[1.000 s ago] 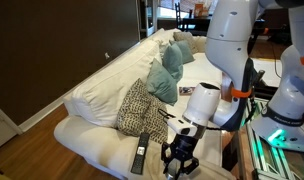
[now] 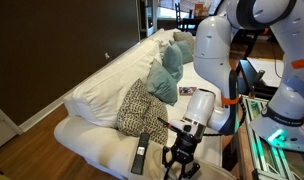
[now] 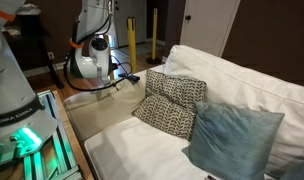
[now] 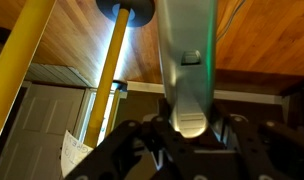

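My gripper [image 2: 176, 160] is over the near end of the white sofa, to the right of a dark remote-like object [image 2: 140, 155]. In the wrist view, a shiny silver-grey object [image 4: 186, 60] runs down from the top edge to the dark fingers [image 4: 142, 145], and the gripper is shut on it. Its upper end is cut off by the frame, and what it is cannot be told. The second exterior view shows the gripper [image 3: 122, 78] small and dark past the sofa's far left, its fingertips unclear.
Patterned pillows [image 2: 142, 110] and blue-grey pillows [image 3: 231, 138] lean on the sofa's back. Yellow posts [image 4: 110, 75] and wooden floor show in the wrist view. The sofa seat [image 3: 127, 150] in front of the pillows has a small dark object lying on it.
The arm's upper links have shifted and the white wrist housing has tilted. The gripper stays near the same spot over the sofa's near end. Pillows and the dark object have not moved.
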